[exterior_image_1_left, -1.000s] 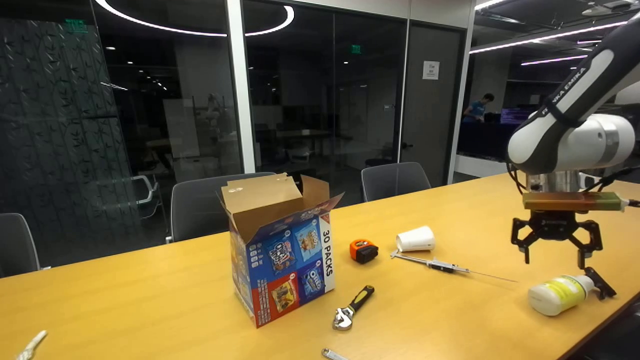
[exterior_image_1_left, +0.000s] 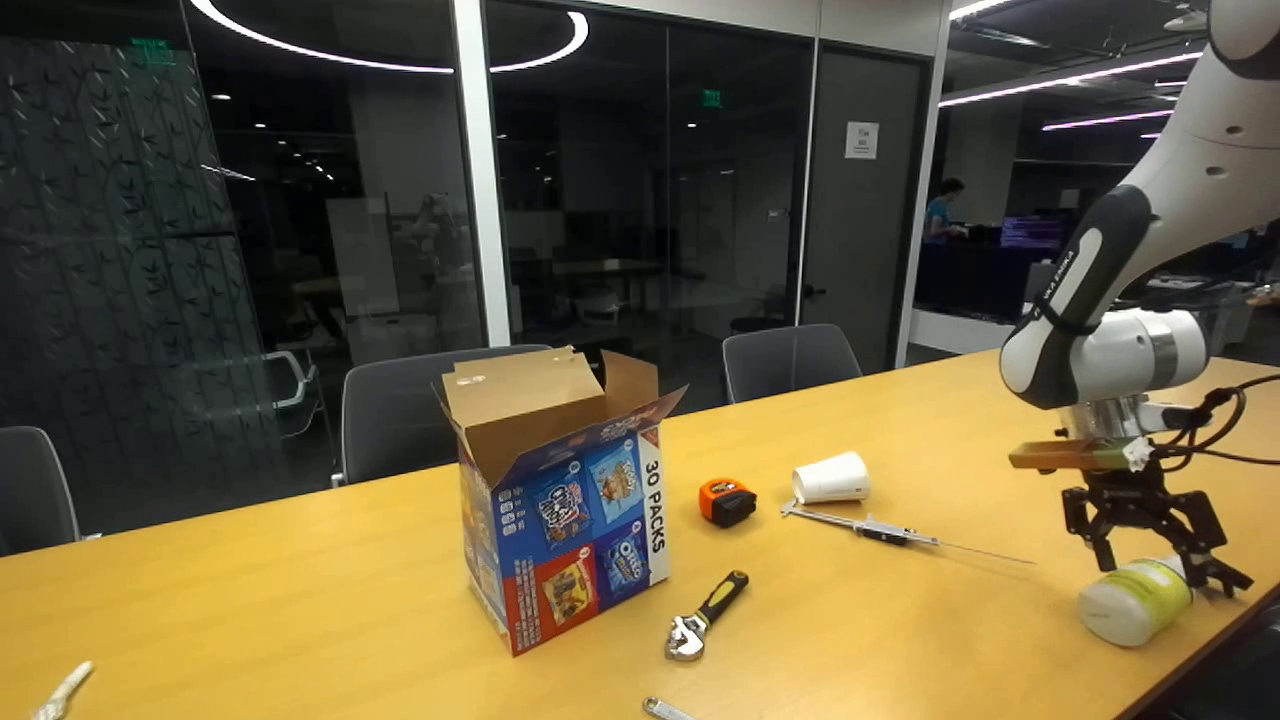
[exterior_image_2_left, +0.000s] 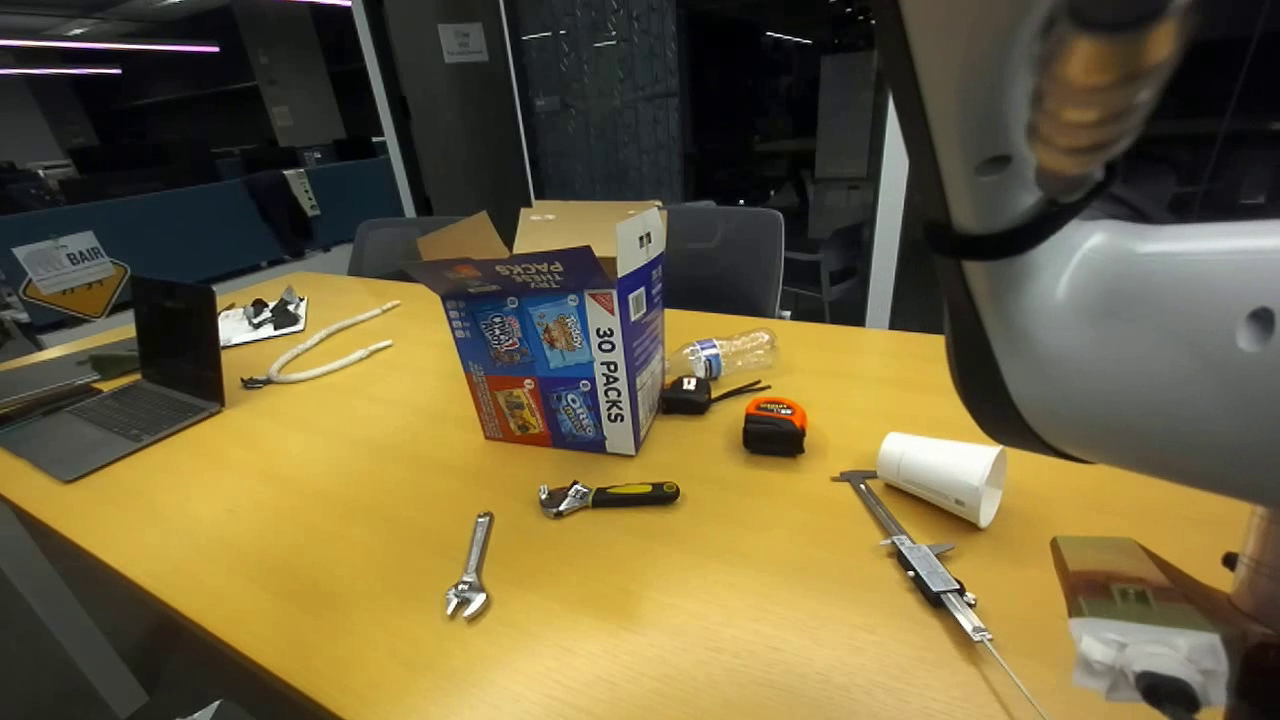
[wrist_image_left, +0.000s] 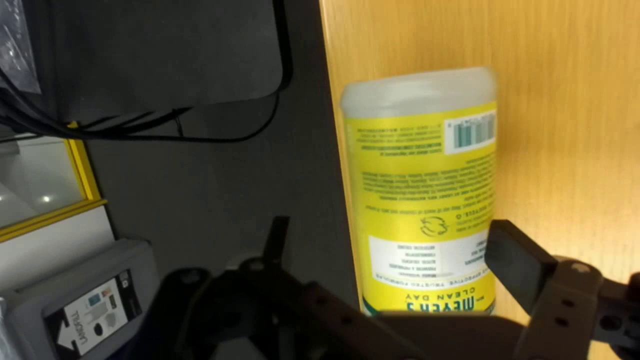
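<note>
A spray bottle with a yellow label (exterior_image_1_left: 1140, 590) lies on its side at the table's near right edge. In the wrist view the bottle (wrist_image_left: 423, 198) runs along the table edge, its pale base at the top and its lower part hidden behind the gripper. My gripper (exterior_image_1_left: 1148, 563) is open and low over the bottle, one finger to each side of it. From the wrist, one fingertip (wrist_image_left: 277, 237) hangs beyond the table edge and the other fingertip (wrist_image_left: 510, 255) is at the bottle's right side. Contact cannot be made out.
An open snack box (exterior_image_1_left: 582, 540) stands mid-table. Around it lie a tape measure (exterior_image_1_left: 727, 502), a white cup (exterior_image_1_left: 831, 479), calipers (exterior_image_1_left: 885, 530), an adjustable wrench (exterior_image_1_left: 708, 614), a second wrench (exterior_image_2_left: 473, 574) and a clear plastic bottle (exterior_image_2_left: 738, 353). A laptop (exterior_image_2_left: 150, 384) sits at the far end.
My gripper has come down and turned, from above the spray bottle to around it. The bottle has shifted slightly right and toward the near edge.
</note>
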